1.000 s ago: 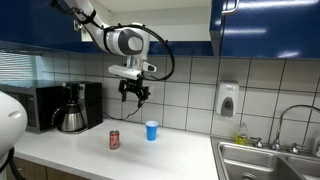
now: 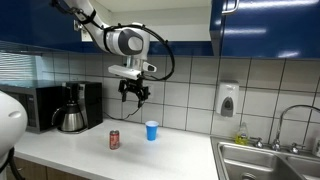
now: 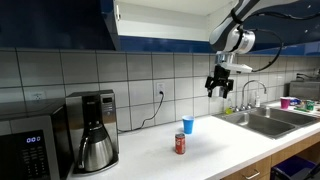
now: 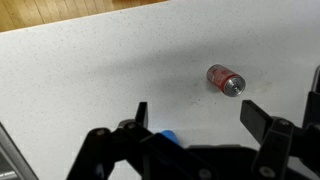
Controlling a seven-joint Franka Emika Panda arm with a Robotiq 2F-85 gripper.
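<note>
A red can with a silver top (image 4: 226, 80) stands on the white counter, seen too in exterior view 1 as a red can (image 2: 114, 139) and in exterior view 2 as a red can (image 3: 180, 144). Behind it and to its right in exterior view 1 is a blue cup (image 2: 151, 131); only part of the blue cup (image 4: 171, 136) shows in the wrist view, the rest hidden by the gripper. High above the counter hangs my gripper (image 2: 135, 96), pointing down, clear of both things. In the wrist view its fingers (image 4: 142, 114) are wide apart with nothing held between them.
A coffee machine with a steel jug (image 3: 96, 147) and a black microwave (image 3: 30, 150) stand at one end of the counter. A sink (image 2: 265, 163) with a tap is at the other end. Bare counter (image 2: 180, 153) lies around the can and cup.
</note>
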